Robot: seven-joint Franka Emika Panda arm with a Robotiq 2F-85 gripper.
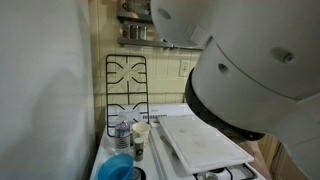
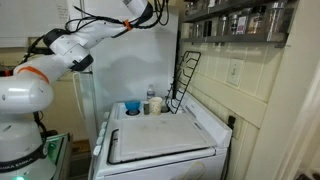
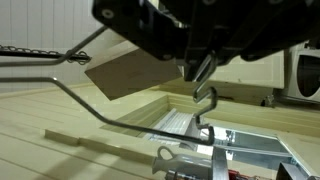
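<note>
In the wrist view my gripper has its dark fingers close together. A grey, hook-shaped metal end [image 3: 204, 102] shows right at the fingertips, and the fingers are shut on it. A long bent metal rod [image 3: 120, 122] sweeps across the same view from the left and ends near this hook; whether they are one piece is unclear. Below the gripper several spice jars stand on a shelf near a pale ledge. Exterior view 1 shows only the large white arm [image 1: 255, 75], and exterior view 2 shows the arm [image 2: 112, 24] reaching up out of frame; neither shows the gripper's fingertips.
A white cover [image 2: 155, 136] lies over the stove. Behind it stand a blue bowl [image 2: 133, 107], a cream cup [image 2: 155, 105] and a clear bottle [image 1: 123, 132]. A black grate [image 1: 126, 85] leans on the wall, under a spice shelf [image 2: 235, 25]. A tan box-like thing [image 3: 130, 70] is close to the gripper.
</note>
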